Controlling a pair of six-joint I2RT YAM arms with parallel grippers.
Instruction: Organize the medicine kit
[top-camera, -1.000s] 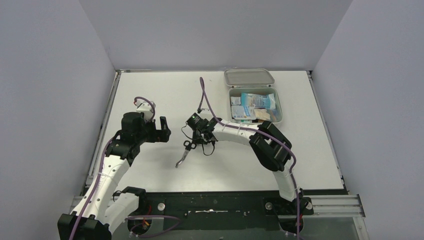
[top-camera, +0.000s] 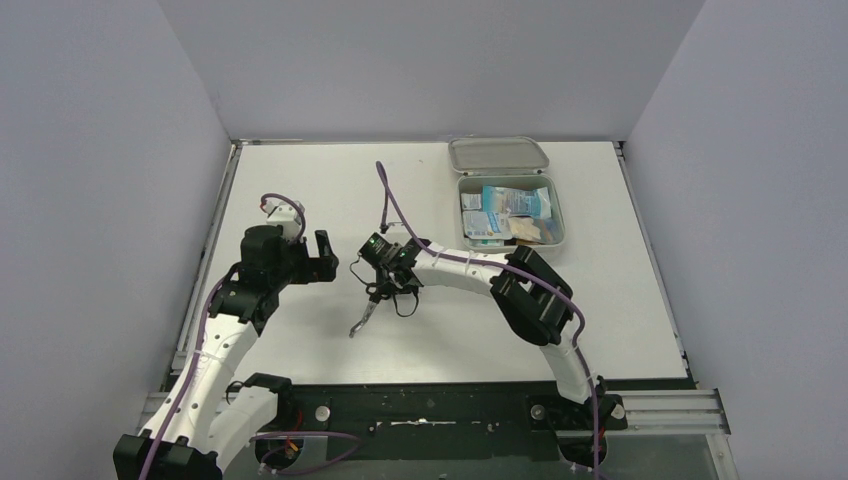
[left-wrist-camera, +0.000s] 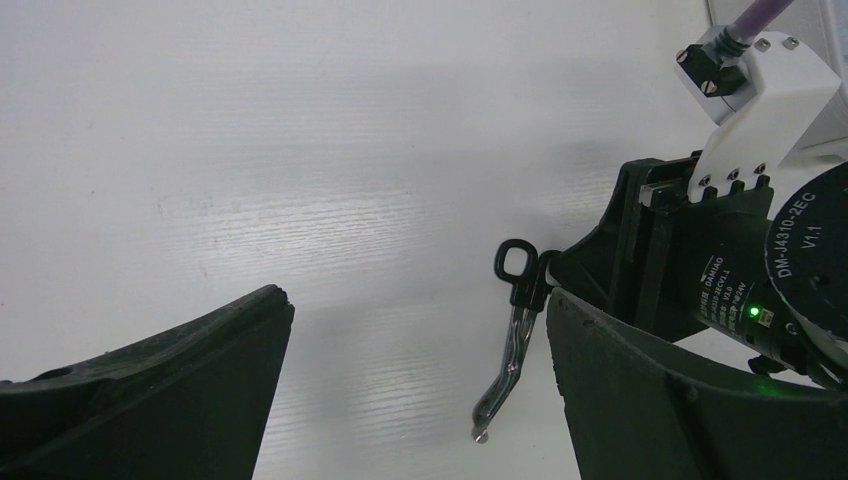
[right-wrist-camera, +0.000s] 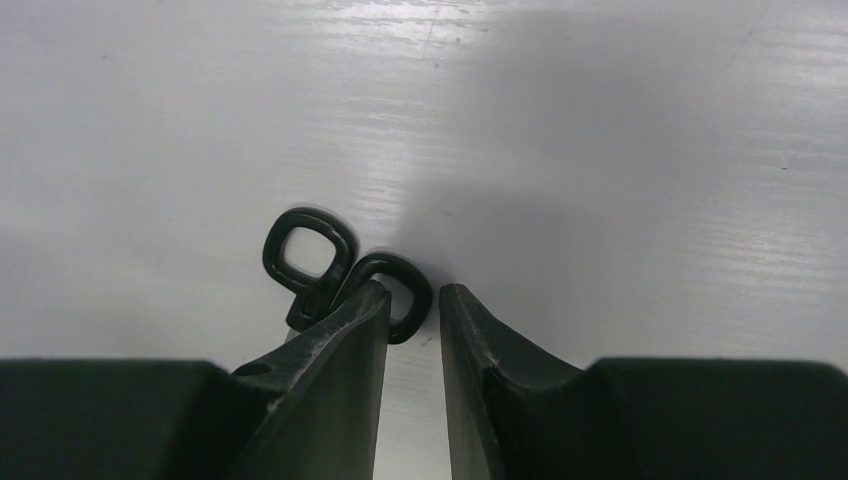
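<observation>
Black-handled scissors (top-camera: 364, 319) lie on the white table, their metal blades pointing toward the front left. My right gripper is directly over the handles. In the right wrist view, its fingertips (right-wrist-camera: 373, 296) stand a narrow gap apart. One handle loop (right-wrist-camera: 420, 280) is at the fingertips, with its outer edge in line with the gap; the other loop (right-wrist-camera: 346, 250) lies free to the left. No firm grip shows. Farther left, my left gripper stands open with nothing between its fingers; beyond its right finger, the scissors (left-wrist-camera: 517, 340) show.
An open grey kit box (top-camera: 562, 228) at the back right holds several packets, including a blue-and-white one (top-camera: 530, 203). Its lid (top-camera: 498, 155) is folded back. My right forearm crosses in front of the box. The front and right of the table are clear.
My right gripper has moved slightly left, over the scissors' handles, which now show less from above. The left arm has barely shifted. The scissors lie almost where they were.
</observation>
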